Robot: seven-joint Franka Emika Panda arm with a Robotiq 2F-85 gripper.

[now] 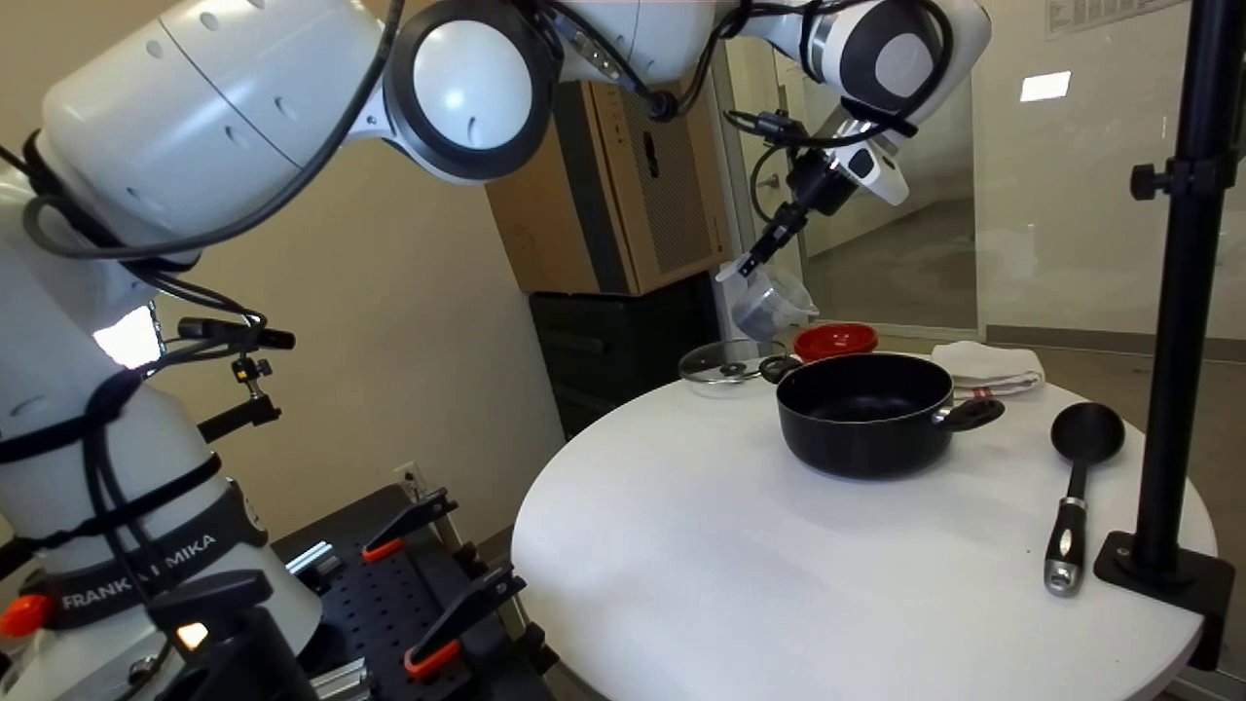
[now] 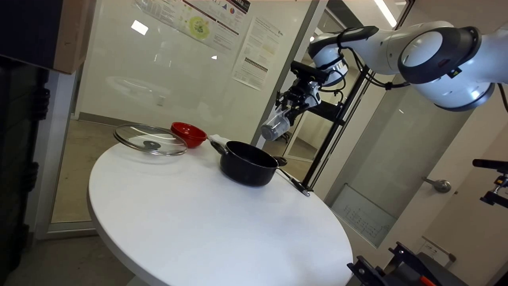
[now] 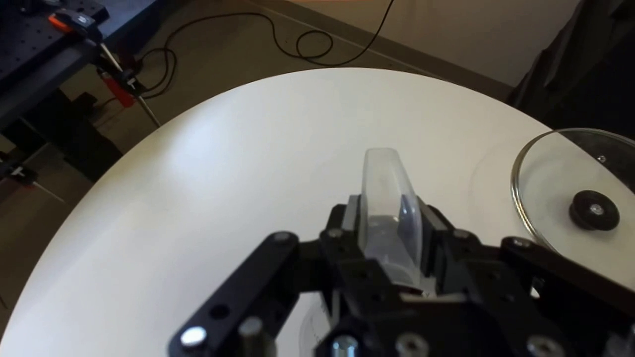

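A clear plastic measuring cup [image 1: 773,308] hangs tilted in the air, its handle pinched by my gripper [image 1: 750,268]. In the wrist view the translucent handle [image 3: 384,178] stands between the two fingers; the cup's body is mostly hidden behind the gripper there. Exterior view 2 shows the cup [image 2: 275,126] above the table's far side, higher than the black pot [image 2: 248,164] and apart from it. The pot stands upright, and what it may contain cannot be seen.
Behind the pot are a red bowl [image 1: 836,340], a glass lid [image 1: 731,363] and a folded white towel [image 1: 990,368]. A black ladle [image 1: 1076,491] lies near a black post [image 1: 1171,292]. The white table's [image 1: 748,561] near part is clear.
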